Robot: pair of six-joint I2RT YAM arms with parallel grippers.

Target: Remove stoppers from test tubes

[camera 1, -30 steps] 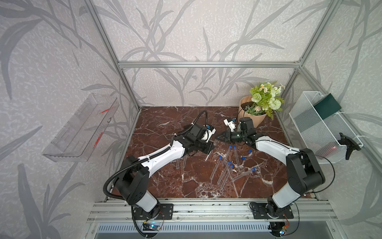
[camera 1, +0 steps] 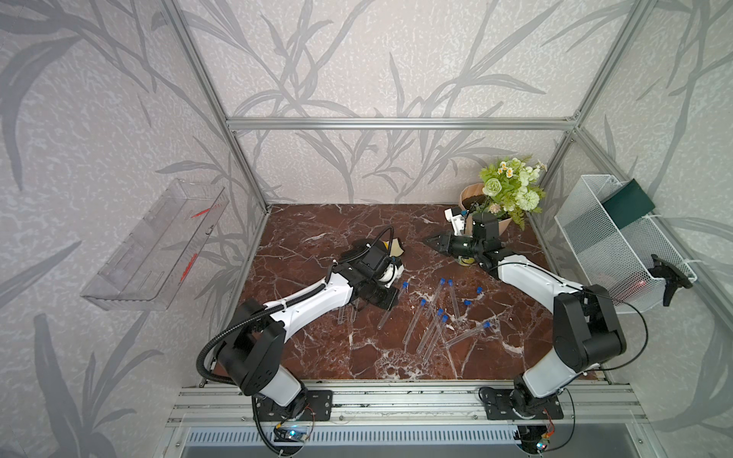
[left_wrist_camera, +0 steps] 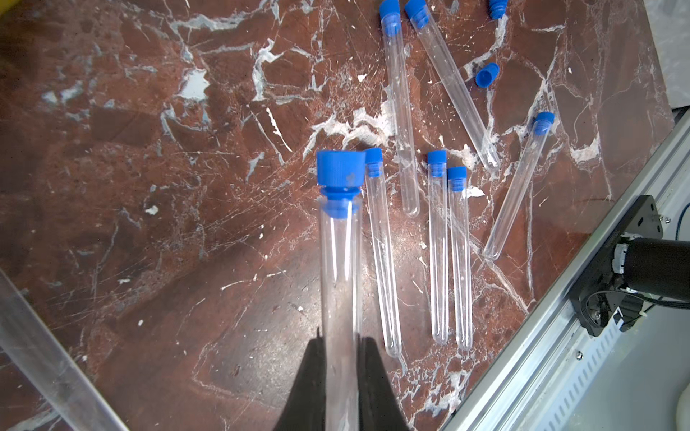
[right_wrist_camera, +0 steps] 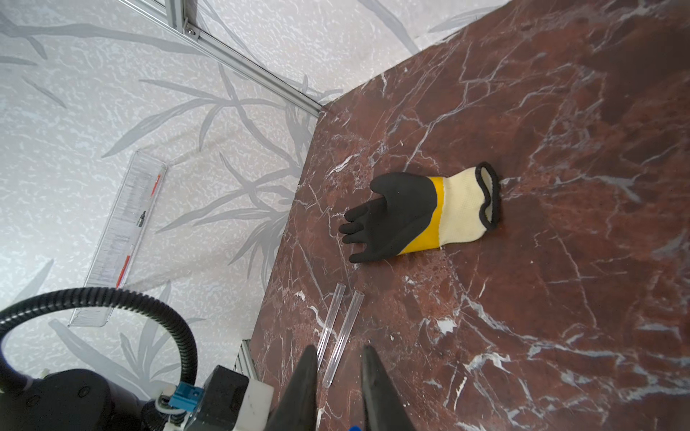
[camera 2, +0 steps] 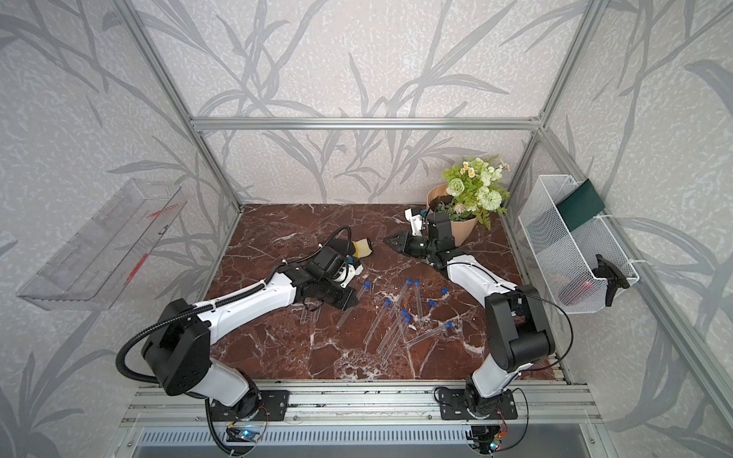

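My left gripper is shut on a clear test tube [left_wrist_camera: 340, 265], whose blue stopper [left_wrist_camera: 340, 171] is seated in its mouth. In the top left view, the left gripper [camera 1: 391, 300] is over the middle of the table, with the tube slanting toward the front. My right gripper stands part open behind and to the right, apart from that tube; a speck of blue shows at the frame's bottom, too small to identify. Several stoppered tubes [left_wrist_camera: 438, 251] lie front right. Two loose stoppers [left_wrist_camera: 487, 74] are beside them. Two tubes without stoppers [right_wrist_camera: 343, 337] lie at left.
A black, yellow and cream glove [right_wrist_camera: 431, 212] lies at the back middle. The flower pot [camera 1: 504, 226] stands at the back right, near the right arm. A clear bin [camera 1: 152, 252] hangs left, a white mesh basket [camera 1: 603, 229] right. The front left tabletop is open.
The two grippers have moved apart: the right went back and slightly right, the left slightly forward and left with its tube. More of the held tube and its blue stopper now show.
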